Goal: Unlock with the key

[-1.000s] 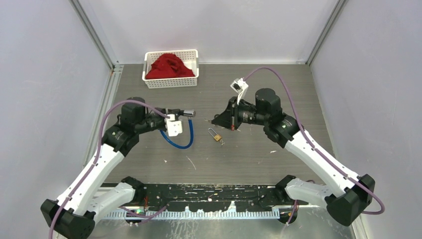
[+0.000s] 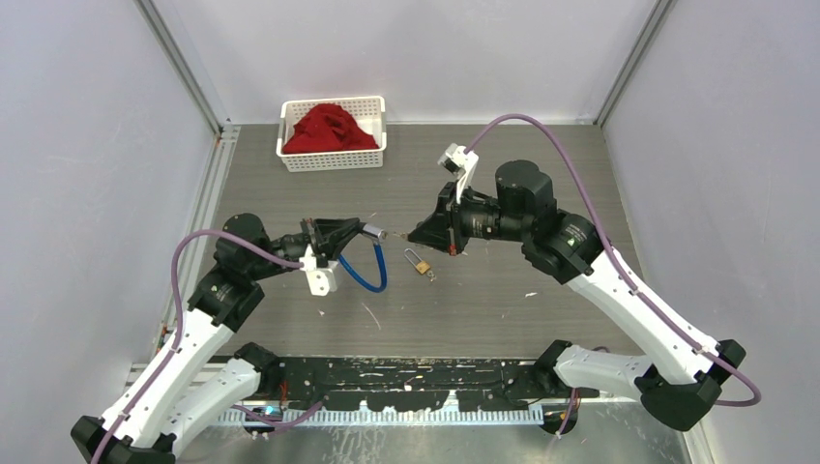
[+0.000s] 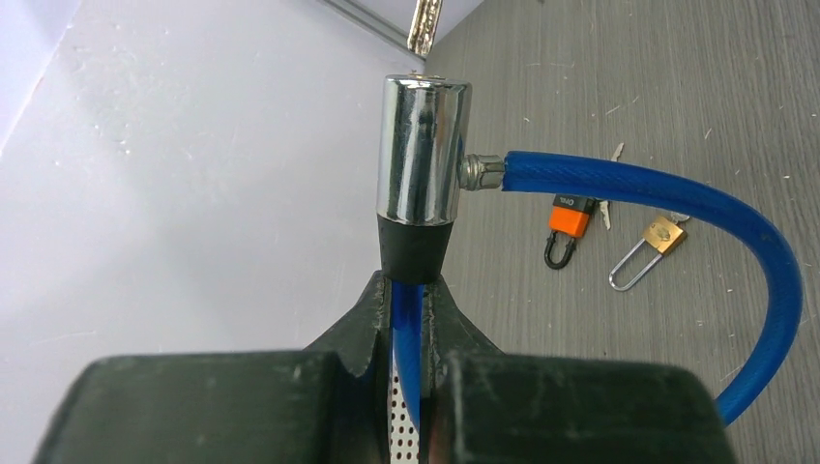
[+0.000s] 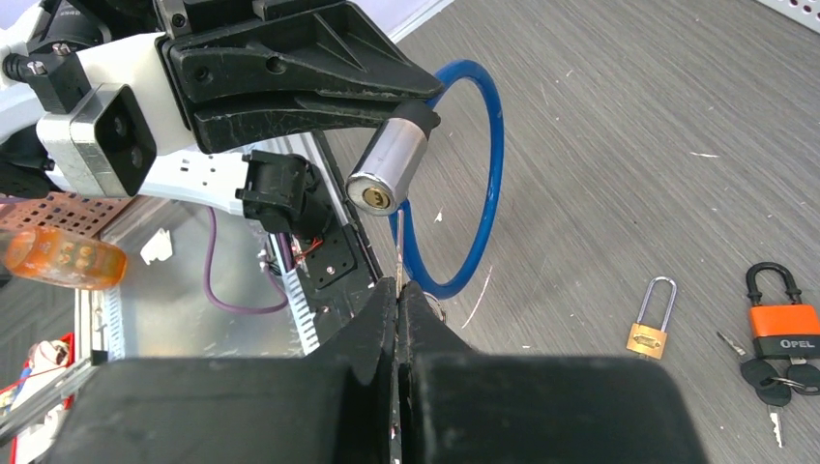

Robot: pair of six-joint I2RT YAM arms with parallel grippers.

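Note:
A silver lock cylinder (image 3: 423,145) with a black collar and a blue cable (image 2: 381,261) is held by my left gripper, shut on it at the collar end. The brass keyhole (image 4: 376,197) faces my right arm. My right gripper is shut on a thin key (image 4: 400,242), which points at the cylinder's face. In the left wrist view a small gap separates the key's tip (image 3: 420,48) from the cylinder. From the right wrist, the key shows edge-on, its tip close by the lower right of the keyhole face. The key's head is hidden between my fingers.
On the table below lie a brass padlock (image 4: 647,338) and an orange and black padlock (image 4: 783,324) with keys. A white basket (image 2: 334,162) holding red cloth stands at the back. The table's right side is clear.
My left gripper has moved right and toward the front, and the cylinder now tilts, its face nearer the key. The right gripper has shifted slightly left. Both grips have held.

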